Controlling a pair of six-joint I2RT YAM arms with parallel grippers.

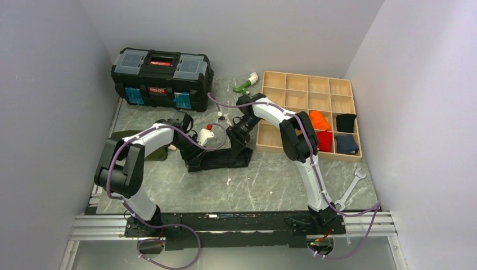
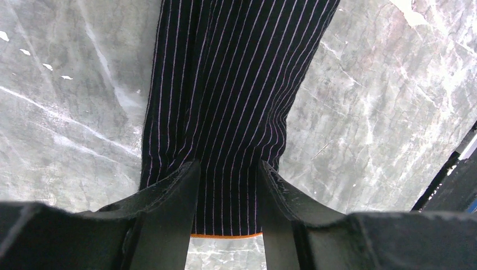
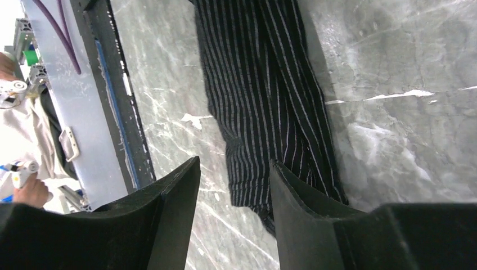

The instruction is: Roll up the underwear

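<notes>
Black underwear with thin white stripes (image 1: 219,162) lies in a folded strip across the grey table (image 1: 253,191). In the left wrist view it (image 2: 236,101) has lengthwise folds and an orange-edged near end. My left gripper is over that left end, its fingers apart and low on the cloth; whether they grip any is unclear. My right gripper stands open over the other end of the strip, which shows bunched folds (image 3: 304,129) between and beyond its fingers.
A wooden compartment box (image 1: 270,80) with folded cloths stands at the right. A black toolbox (image 1: 146,79) is at the back left, an olive cloth (image 1: 154,154) under the left arm, a wrench (image 1: 352,185) at right. The front middle is mostly clear.
</notes>
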